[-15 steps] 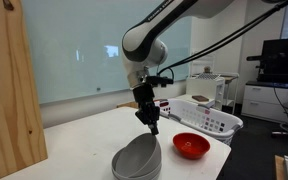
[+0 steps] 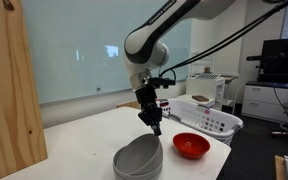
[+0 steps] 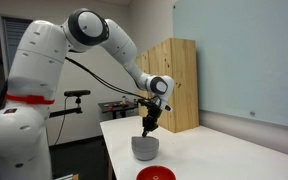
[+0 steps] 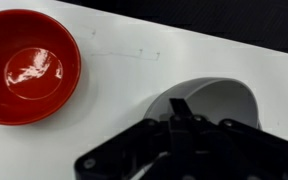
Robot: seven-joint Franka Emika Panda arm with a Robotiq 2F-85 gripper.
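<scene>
A light grey bowl point(image 2: 139, 158) leans tilted on the white table, its raised rim toward the gripper; a second grey edge shows beneath it, perhaps another bowl. In the wrist view the grey bowl point(image 4: 224, 98) lies under and beyond the fingers. My gripper point(image 2: 156, 131) points down at the raised rim, its fingers shut. Its fingertips point(image 4: 178, 104) overlap the rim, and whether the thin edge is pinched between them cannot be told. The red bowl point(image 2: 191, 146) stands upright and empty beside the grey one, clear of the gripper.
Behind the red bowl is a white laundry basket point(image 2: 212, 122). A wooden cabinet point(image 2: 14, 90) stands at the left of exterior view 1. White table point(image 3: 229, 150) lies bare beyond the bowls, and its edge runs close past them.
Over the last second my gripper has shifted very slightly at the grey bowl's rim. Both bowls look the same as before.
</scene>
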